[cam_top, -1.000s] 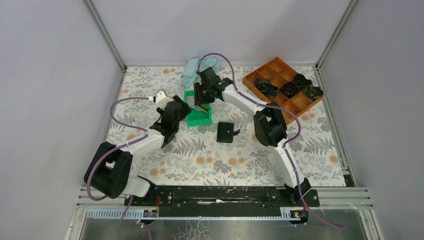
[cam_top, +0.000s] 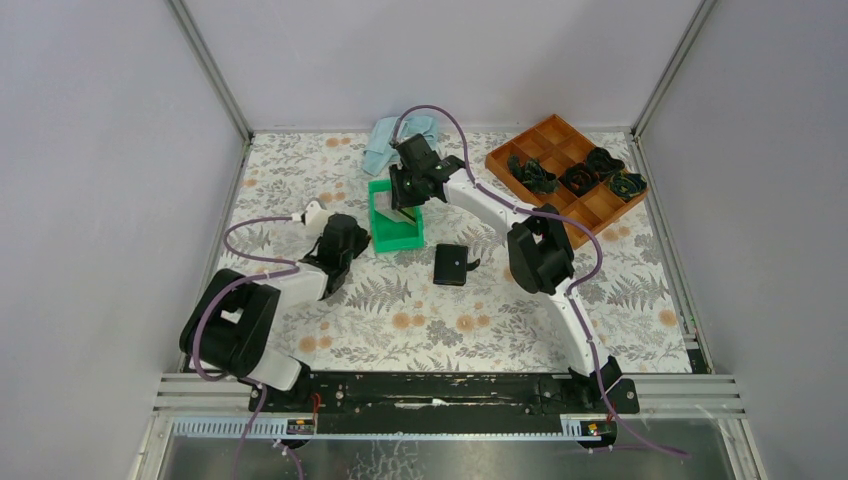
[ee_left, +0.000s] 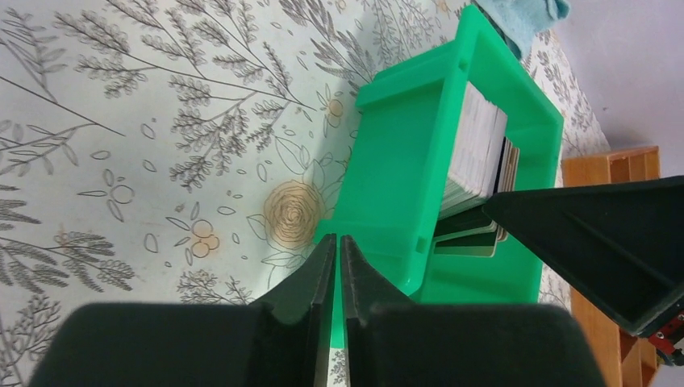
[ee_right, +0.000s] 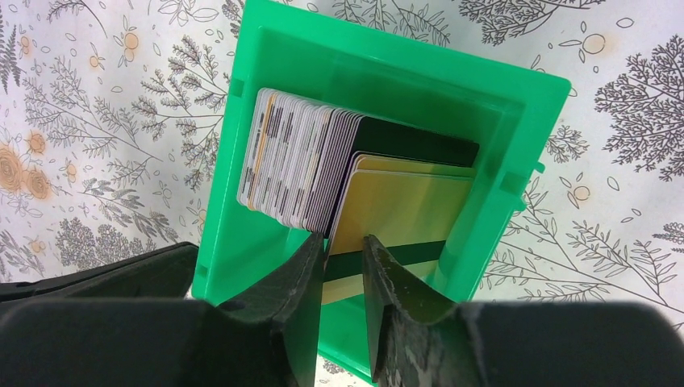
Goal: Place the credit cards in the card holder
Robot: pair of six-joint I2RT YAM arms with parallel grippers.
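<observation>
A green box point(ee_right: 218, 161) holds the credit cards: a tight stack of white-edged cards point(ee_right: 294, 161) and several leaning gold and dark cards point(ee_right: 403, 201). Over those leaning cards, my right gripper is part open, its fingertips either side of a gold card's edge. My left gripper has its fingers nearly together at the box's left side, a narrow strip of green between them. A flat black case point(cam_top: 451, 265) with a small tab, perhaps the card holder, lies on the table right of the box.
Behind the box lies a light blue cloth point(cam_top: 385, 147). A wooden compartment tray point(cam_top: 503, 170) with several dark rosette-like items stands at the back right. The patterned table point(cam_top: 400, 335) is clear in front.
My left gripper has swung from over the box's left edge down to its left side, and its fingers have closed. The right arm and box look nearly still.
</observation>
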